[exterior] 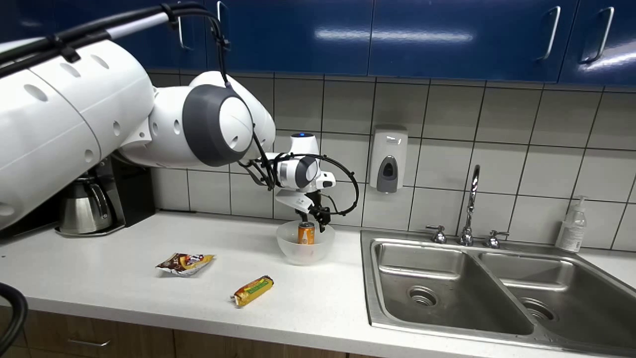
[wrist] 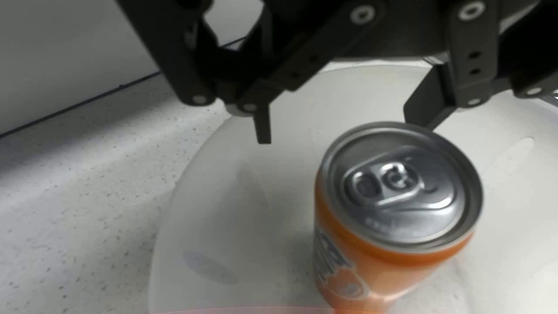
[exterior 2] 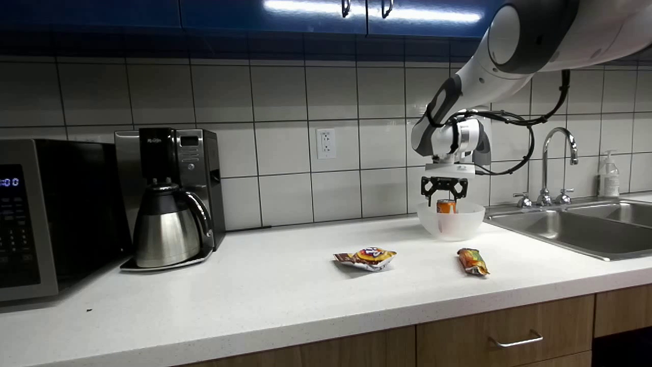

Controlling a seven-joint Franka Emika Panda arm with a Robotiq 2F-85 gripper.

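An orange can [wrist: 366, 267] with a silver lid stands in a translucent white bowl [wrist: 219, 230] at the back of the counter. My gripper is over the bowl, its fingers spread apart with clear space between them. In the wrist view the can's lid lies just below the fingers and toward the right one, outside the fingers. From the second exterior view, the gripper [exterior 2: 443, 199] appears at the height of the can's top. On the counter lie a brown-and-yellow snack bag [exterior: 183, 263] and a yellow wrapped packet [exterior: 253, 290].
A double steel sink [exterior: 453, 286] lies to the right of the bowl, with a faucet [exterior: 469, 209] behind it. A coffee maker [exterior 2: 174, 202] and a microwave [exterior 2: 61, 214] stand at the left. The front of the counter around the packages is clear.
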